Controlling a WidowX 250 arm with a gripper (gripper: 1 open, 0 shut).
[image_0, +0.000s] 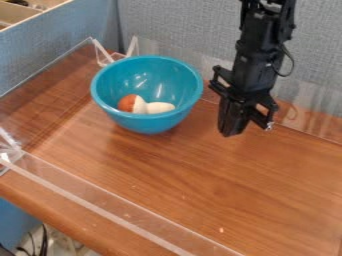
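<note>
A turquoise bowl stands at the back left of the wooden table. In it are an orange-red item and a white, elongated item, both partly hidden by the bowl's near wall. My black gripper hangs just right of the bowl, above the table and apart from the bowl, pointing down. It looks shut, with nothing visible between its fingers.
The wooden table is clear in front and to the right. Grey padded walls rise behind, a light box sits at the upper left, and clear plastic strips run along the table's edges.
</note>
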